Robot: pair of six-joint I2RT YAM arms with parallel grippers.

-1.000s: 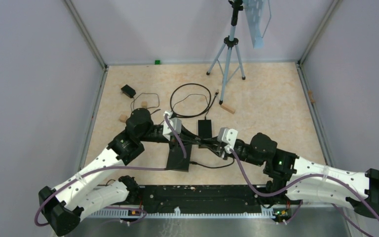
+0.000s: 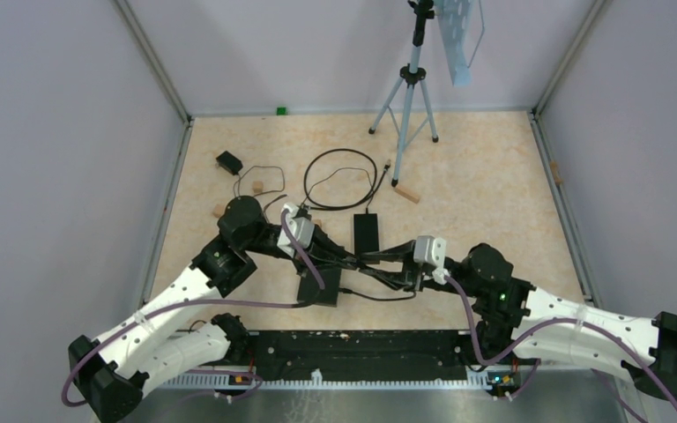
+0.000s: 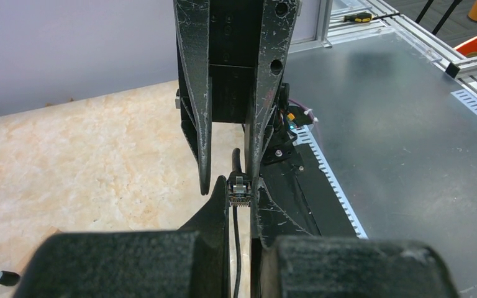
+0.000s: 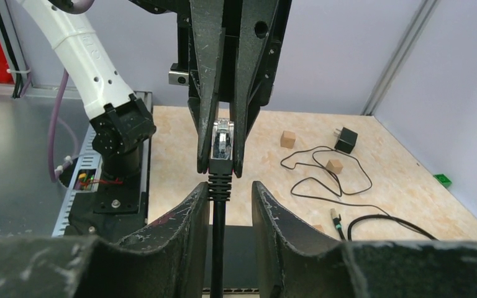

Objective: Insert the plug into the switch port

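Observation:
My left gripper is shut on a clear-ended network plug [image 3: 240,191], gripping it by its sides in mid-air. In the right wrist view the plug [image 4: 222,141] shows between the left fingers, its black cable [image 4: 218,242] running down towards the camera. Around the cable boot stands my right gripper, its fingers parted, with a gap visible beside the boot. From above, both grippers meet over the middle of the table and hide the plug. Two flat black boxes lie below, one [image 2: 320,289] partly under the left gripper, another [image 2: 366,231] behind; which is the switch I cannot tell.
A coiled black cable [image 2: 305,181] and a power adapter [image 2: 228,162] with its thin lead lie farther back. A tripod [image 2: 408,79] stands at the rear. Several small wooden blocks are scattered about. The table's right side is clear.
My right gripper has opened and drawn back a little to the right, its fingertips still around the cable boot. The left gripper has shifted a little to the left.

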